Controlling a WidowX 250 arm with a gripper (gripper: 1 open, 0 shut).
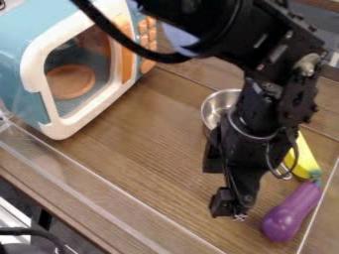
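Note:
My black gripper (231, 206) hangs low over the wooden counter, open, pointing down just left of a purple eggplant (290, 213), with no object visible between its fingers. A yellow banana (306, 159) lies behind the eggplant, partly covered by my arm. A silver pot (219, 100) stands behind the gripper, mostly hidden by it.
A toy microwave (48, 109) in blue and white, with a brown disc inside, stands at the back left. The wooden counter (133, 169) is bare across the middle and front left. A black cable lies at the bottom-left corner.

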